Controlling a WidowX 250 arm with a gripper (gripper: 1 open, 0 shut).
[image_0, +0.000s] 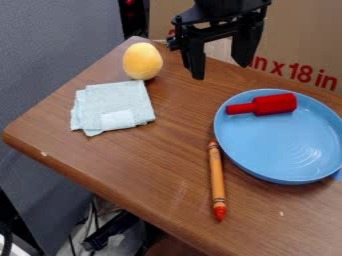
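The black gripper (221, 55) hangs open at the top of the view, above the table, with nothing between its fingers. A red cylinder (271, 104) lies on the upper part of a blue plate (281, 152), below and right of the gripper. An orange crayon (217, 182) lies left of the plate. A folded pale cloth (111, 106) and a yellow rounded object (142, 61) are on the left half of the table.
A cardboard box (301, 40) stands behind the table. The table (127, 165) is bare at the lower left and in the middle; its left edge drops to a dark floor area.
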